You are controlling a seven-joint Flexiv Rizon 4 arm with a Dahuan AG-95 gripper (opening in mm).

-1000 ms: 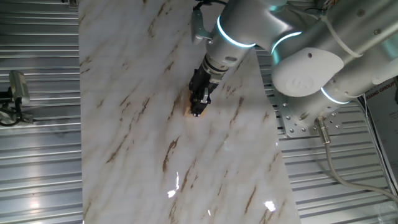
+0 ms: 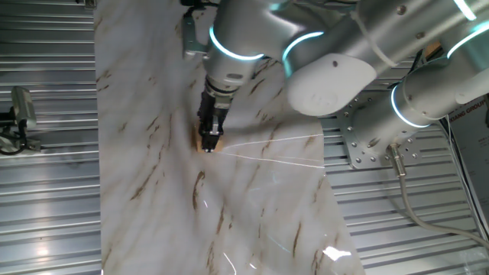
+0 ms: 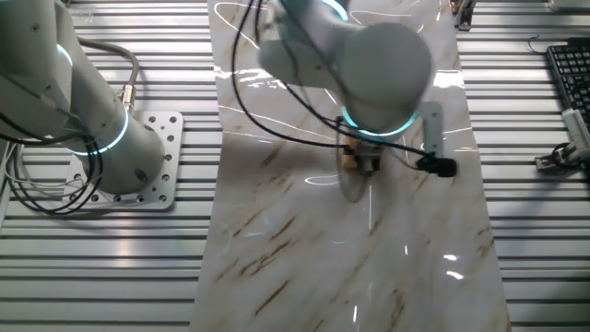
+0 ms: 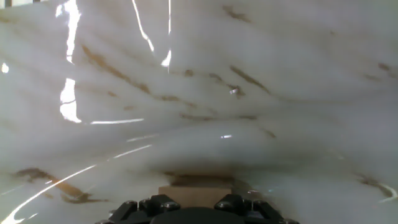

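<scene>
A tan block [image 4: 198, 196] sits between the black fingers at the bottom of the wrist view, and my gripper is shut on it. Seen from exterior view 1, the gripper [image 2: 208, 145] points down near the middle of the glossy marble-patterned sheet [image 2: 153, 206], the block [image 2: 199, 140] showing at its left side. The block appears to bear on the sheet, though its lower edge is hard to make out. In exterior view 2 the arm and cables partly cover the gripper [image 3: 367, 170] and the block [image 3: 348, 157].
Around the sheet lies a ribbed metal table [image 2: 50, 198]. The arm's base plate [image 2: 363, 156] is bolted at the right. A camera on a mount [image 2: 23, 114] stands at the left edge, and a keyboard [image 3: 572, 78] lies beyond. The sheet is otherwise clear.
My gripper and the block have moved left across the sheet, slightly toward the bottom in exterior view 1. The sheet's streaks and right edge shifted a little left; bright glare lines appeared right of the gripper.
</scene>
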